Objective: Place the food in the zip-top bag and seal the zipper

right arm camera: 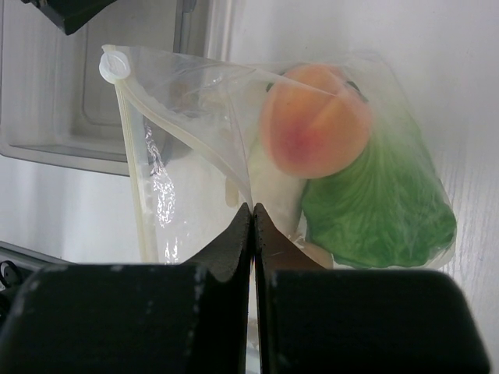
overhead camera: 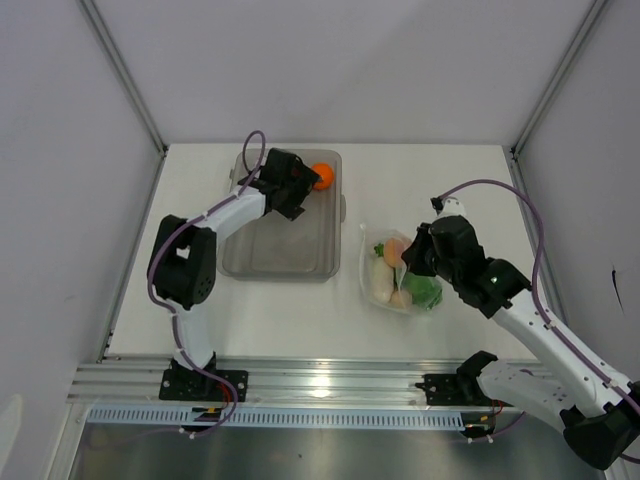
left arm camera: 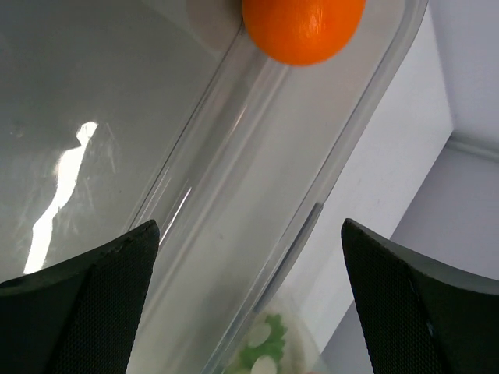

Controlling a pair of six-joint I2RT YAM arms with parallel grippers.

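Note:
The clear zip top bag [right arm camera: 195,109] lies on the table with its mouth gaping. Through its film show a peach [right arm camera: 316,121], green leafy food [right arm camera: 378,210] and a pale long piece [overhead camera: 382,280]. My right gripper is shut on the bag's mouth edge, whose zipper strip runs into the fingertips. Over the grey bin, my left gripper [overhead camera: 303,205] is open with nothing between its fingers. Just ahead of it lies an orange [left arm camera: 304,23], also visible in the top view [overhead camera: 322,176]. The left gripper mostly hides a dark red food item from above.
The grey bin [overhead camera: 335,235] has raised walls and a side handle [left arm camera: 288,257]; its near floor is bare. White tabletop [overhead camera: 430,180] is clear behind the bag and between bin and front rail.

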